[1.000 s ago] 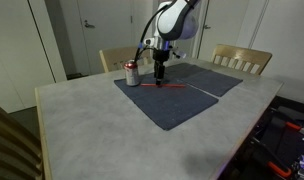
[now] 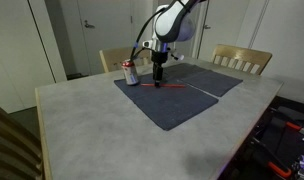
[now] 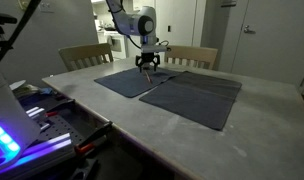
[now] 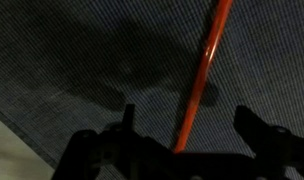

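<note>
A thin red stick (image 2: 164, 85) lies on a dark cloth (image 2: 176, 106) in exterior view 1. My gripper (image 2: 157, 80) points down just over the stick's left part. From the wrist view, the black fingers (image 4: 250, 128) stand well apart, so the gripper is open. Between them the red stick (image 4: 204, 77) runs from the top edge down to the gripper's body, with the cloth (image 4: 102, 60) beneath it. Its lower end is hidden by the gripper. Nothing is visibly gripped.
A white and red container (image 2: 130, 73) stands at the cloth's far left edge, close beside the gripper. More dark cloth (image 3: 189, 98) is spread over the table. Wooden chairs (image 2: 242, 58) stand around it. The near left tabletop (image 2: 82, 130) is bare.
The arm has shifted slightly to the left over the cloth. The stick and the cloth look unmoved.
</note>
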